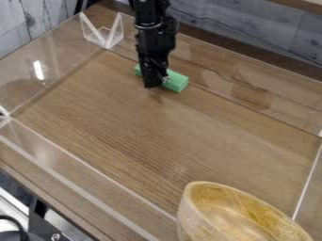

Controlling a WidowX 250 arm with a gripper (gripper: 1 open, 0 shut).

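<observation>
A black robot arm reaches down from the top of the camera view, its gripper [151, 73] low over the wooden surface [126, 141] in the upper middle. A green block [172, 82] lies at the gripper, partly hidden behind it. Whether the fingers hold the block or only rest against it is unclear.
A large pale yellow container [208, 215] sits at the bottom right. A dark back edge runs along the top right. The middle and right of the wooden surface are otherwise clear.
</observation>
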